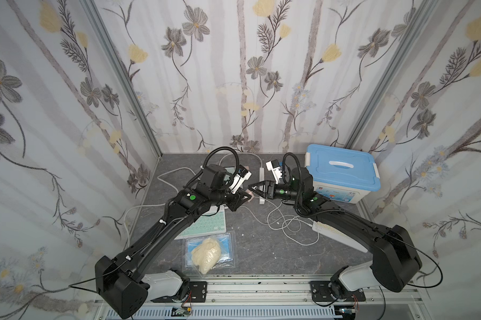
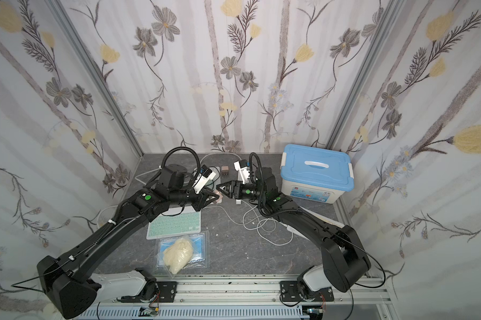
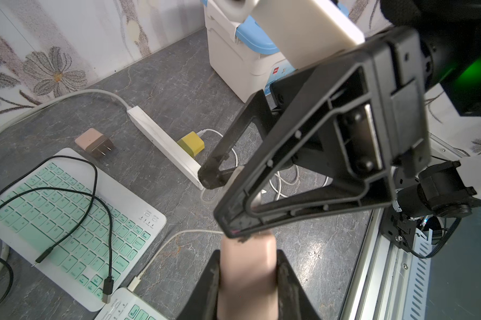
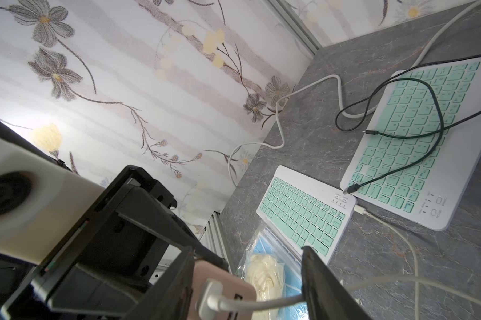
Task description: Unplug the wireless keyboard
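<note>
In the left wrist view my left gripper is shut on a pink charger [image 3: 248,269]. My right gripper is close above it, part open around the white cable plug [image 4: 212,298] in the charger; whether it touches the plug is unclear. A white cable [image 4: 387,224] runs to the smaller green-keyed keyboard [image 4: 304,208]. A larger keyboard [image 3: 53,213] with black cables on it lies behind.
A power strip [image 3: 160,138] with a yellow charger [image 3: 191,143], a loose pink plug [image 3: 93,141], a blue-lidded box [image 2: 317,165] at the back right, and a bag [image 2: 179,253] at the front left.
</note>
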